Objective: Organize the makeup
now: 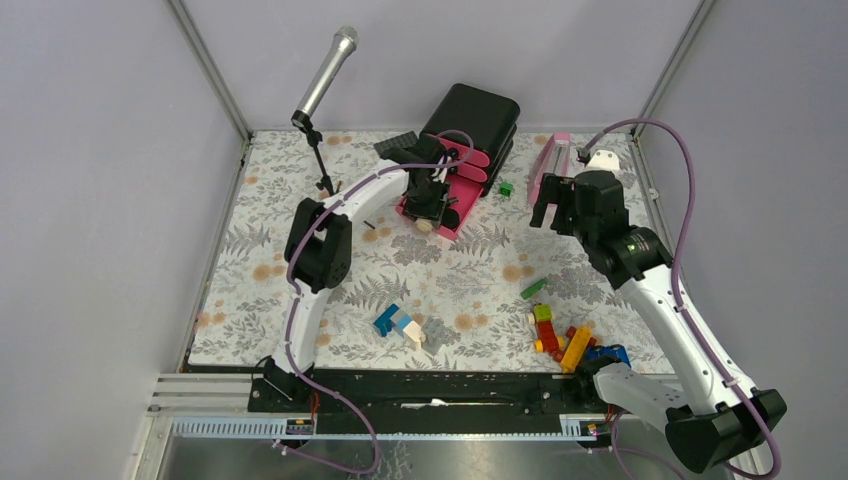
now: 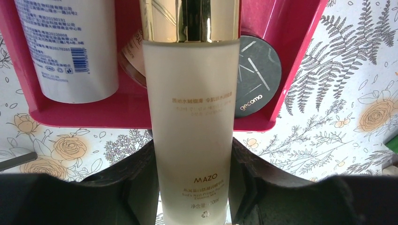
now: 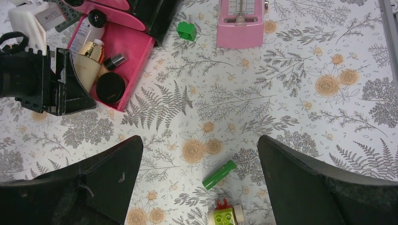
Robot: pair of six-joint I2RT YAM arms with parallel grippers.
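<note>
A cream MAZO bottle with a gold neck (image 2: 187, 93) fills the middle of the left wrist view, and my left gripper is shut on its lower part. The bottle reaches over the front wall of an open pink drawer (image 2: 84, 121). Inside that drawer lie a white bottle with blue print (image 2: 70, 51), a round black-lidded jar (image 2: 257, 77) and a partly covered round item (image 2: 133, 61). The drawer belongs to a black cabinet (image 1: 468, 118). Above the table's right side, my right gripper is open and empty.
A pink boxy item (image 3: 240, 26) stands at the back right, with a green block (image 3: 187, 31) to its left. A green stick (image 3: 219, 175) and toy blocks (image 1: 575, 348) lie front right. A microphone stand (image 1: 318, 150) is back left.
</note>
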